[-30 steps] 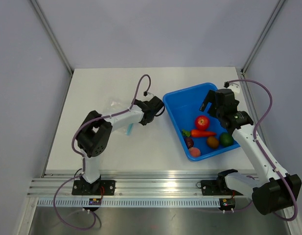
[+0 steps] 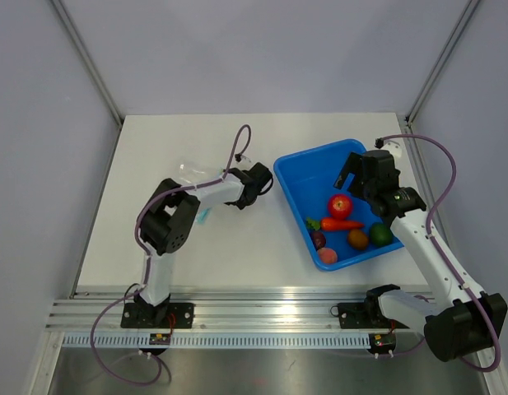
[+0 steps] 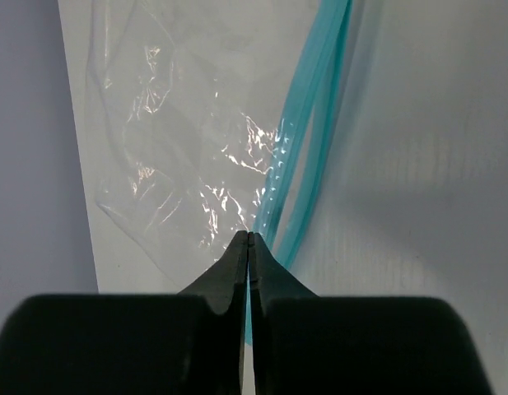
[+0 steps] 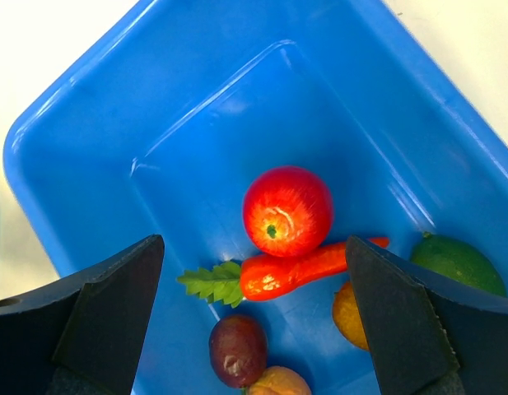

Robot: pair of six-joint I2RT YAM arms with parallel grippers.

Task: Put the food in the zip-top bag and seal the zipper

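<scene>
The clear zip top bag (image 2: 189, 173) lies flat on the table at left, partly hidden under the left arm. Its teal zipper (image 3: 293, 140) runs past and beneath my left gripper, which is shut; I see nothing clearly pinched at its tips. The zipper's two strips stand slightly apart. My right gripper is open and empty above the blue bin (image 2: 296, 216). Inside are a red apple (image 4: 288, 211), a red carrot-shaped vegetable (image 4: 274, 276) with green leaves, a dark purple fruit (image 4: 238, 350), an orange-brown fruit (image 2: 357, 239), a green one (image 2: 380, 234) and a peach (image 2: 327, 255).
Bare white table (image 2: 229, 259) lies in front of the bag, and a free strip runs along the back. The bin's raised walls surround the food. Grey side walls border the workspace.
The teal end of the zipper has shifted left. My left gripper has moved slightly left. The right arm and the food in the bin stay put.
</scene>
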